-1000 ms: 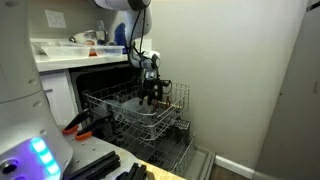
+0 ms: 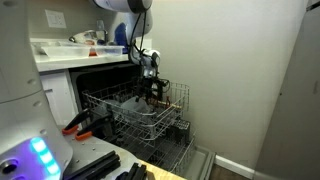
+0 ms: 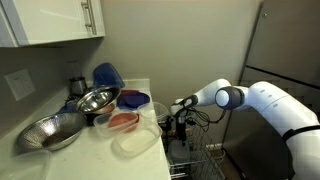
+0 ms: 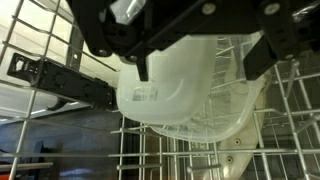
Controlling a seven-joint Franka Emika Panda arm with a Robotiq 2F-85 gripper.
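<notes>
My gripper is low over the dishwasher's upper rack, its two dark fingers wide apart in the wrist view. Below them a translucent white container (image 4: 165, 92) lies in the rack, partly covered by the left finger (image 4: 141, 66). A second clear container (image 4: 228, 112) is beside it, its edge passing under the gripper. From outside, the gripper (image 2: 152, 92) is down inside the rack near a pale container (image 2: 130, 104). In the other exterior view the gripper (image 3: 181, 130) hides part of the rack, and its fingertips are too small to make out.
Wire walls of the upper rack (image 2: 168, 120) surround the gripper, with a lower rack (image 2: 170, 155) beneath. On the counter stand a steel colander (image 3: 52, 132), a steel bowl (image 3: 97, 99) and clear plastic containers (image 3: 137, 140). Right of the racks the floor is clear.
</notes>
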